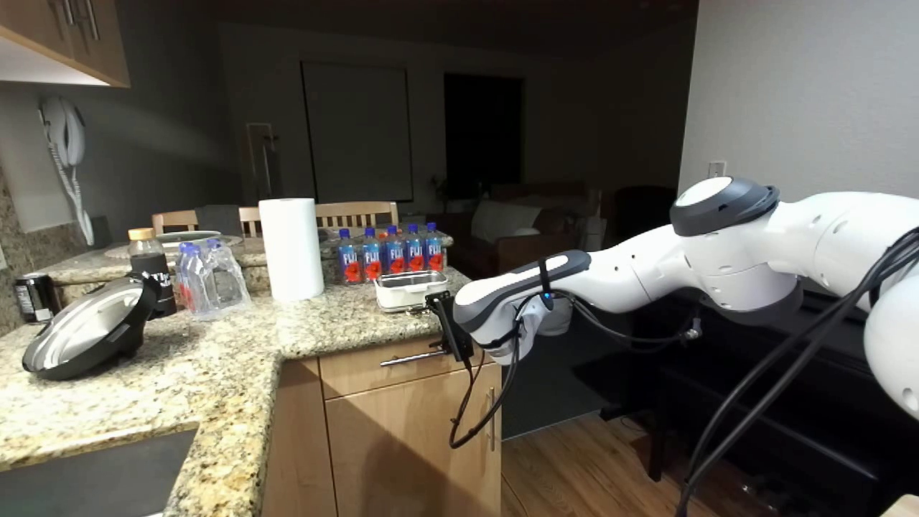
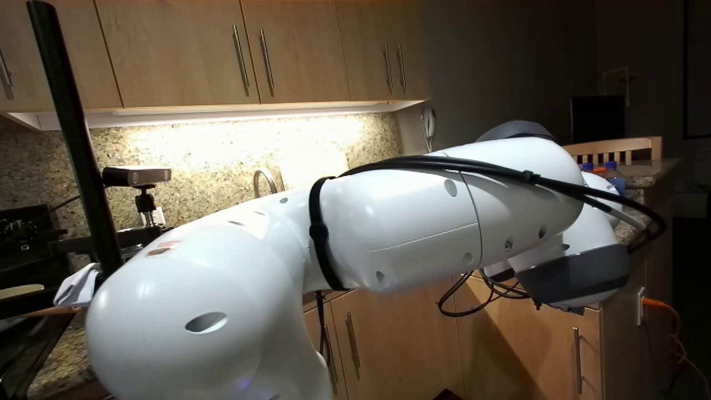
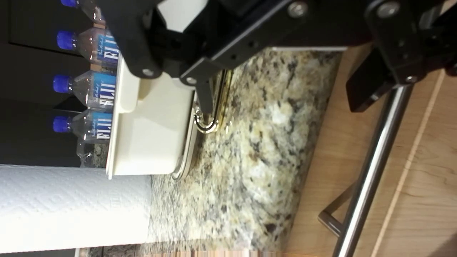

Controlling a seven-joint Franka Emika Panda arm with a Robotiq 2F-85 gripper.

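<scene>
My gripper is open at the counter's front edge, with its fingers spread wide and nothing held. In the wrist view one finger lies over the foot of a cream container, by a shiny looped metal piece; contact cannot be made out. The other finger is beside the drawer's metal bar handle, in front of the wooden face. In exterior view 1 the container sits on the granite, and the drawer below is shut. Exterior view 2 has the gripper hidden behind the arm.
Several water bottles line up behind the container. To the left stand a paper towel roll, plastic-wrapped bottles, a dark bottle and a tilted black-rimmed lid. The granite counter before the roll is bare.
</scene>
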